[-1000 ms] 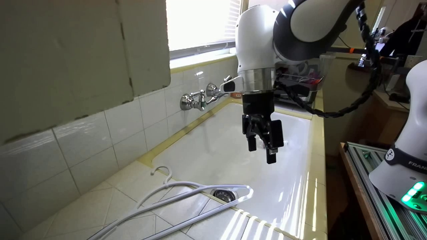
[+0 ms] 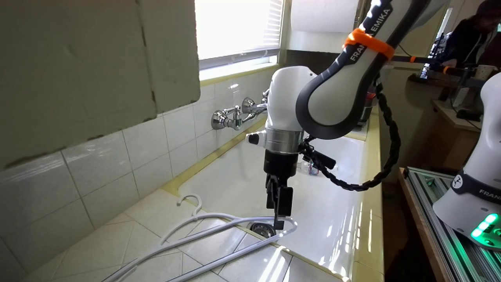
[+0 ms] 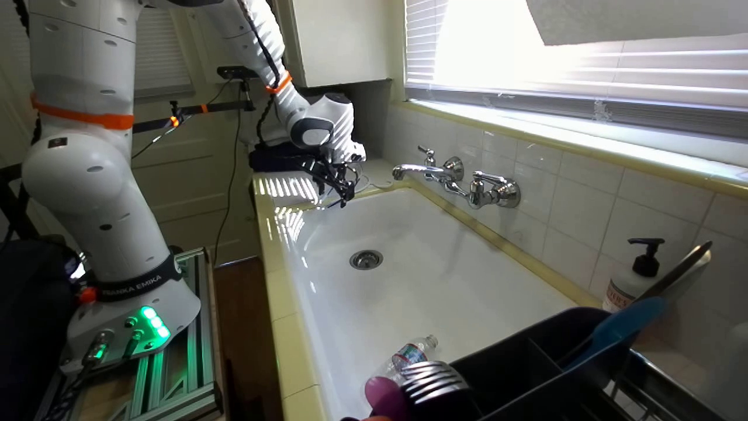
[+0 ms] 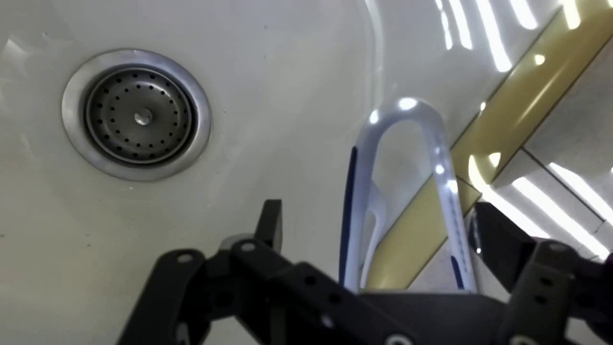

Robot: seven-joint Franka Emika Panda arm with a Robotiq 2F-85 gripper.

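Note:
A pale plastic hanger lies on the tiled counter, its hook towards the wall. One rounded end of the hanger reaches over the yellow edge above the sink. My gripper points down at that end. The wrist view has the gripper open, with one finger over the basin and the other finger on the counter side. Between them, in this view, runs the hanger's end; the right finger appears close beside its outer bar. Whether they touch, I cannot tell.
The white sink basin has a drain near the hanger's end. A plastic bottle lies in the basin by the black dish rack. Chrome taps stick out from the wall. A soap bottle stands near the rack.
My gripper has come down and towards the counter, from above the basin to the hanger's rounded end. The hanger shows no clear movement.

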